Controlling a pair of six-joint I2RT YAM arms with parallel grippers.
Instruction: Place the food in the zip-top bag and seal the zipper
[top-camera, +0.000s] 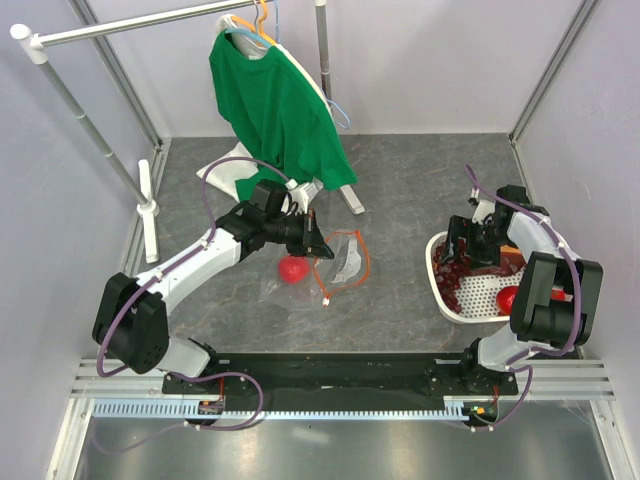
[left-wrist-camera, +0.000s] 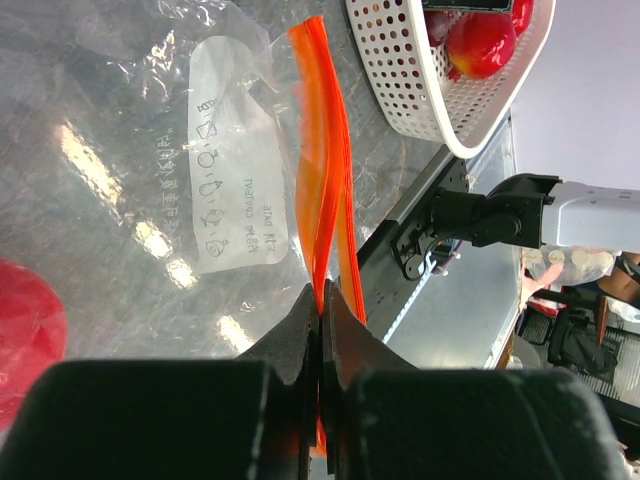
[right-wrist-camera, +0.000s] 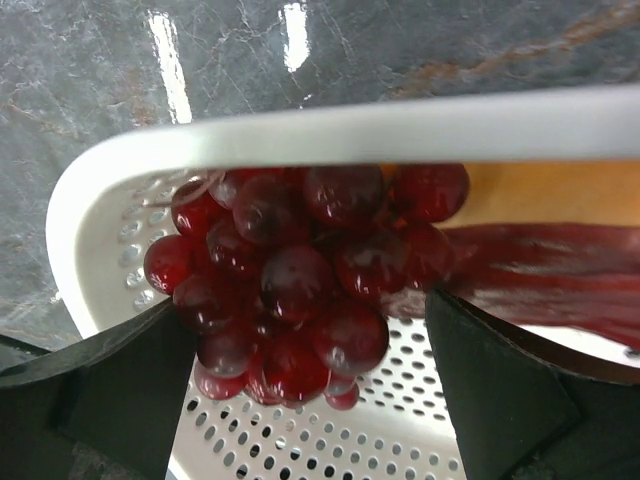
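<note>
A clear zip bag (left-wrist-camera: 130, 160) with an orange zipper edge (left-wrist-camera: 318, 150) lies on the grey table, its mouth spread in a loop in the top view. My left gripper is shut on that orange edge. Inside the bag rests a round red food item (top-camera: 293, 269), partly cut off in the left wrist view. My right gripper stands open over the white basket (right-wrist-camera: 100, 200), with a bunch of dark red grapes (right-wrist-camera: 295, 275) between and just beyond its fingers. Whether the fingers touch the grapes I cannot tell.
Beside the grapes lie a long dark red item (right-wrist-camera: 540, 270) and an orange one (right-wrist-camera: 560, 195). Red produce (top-camera: 508, 299) sits at the basket's near side. A green shirt (top-camera: 270, 115) hangs from a rack (top-camera: 130, 22) at the back. Bare table (top-camera: 395, 200) separates bag and basket.
</note>
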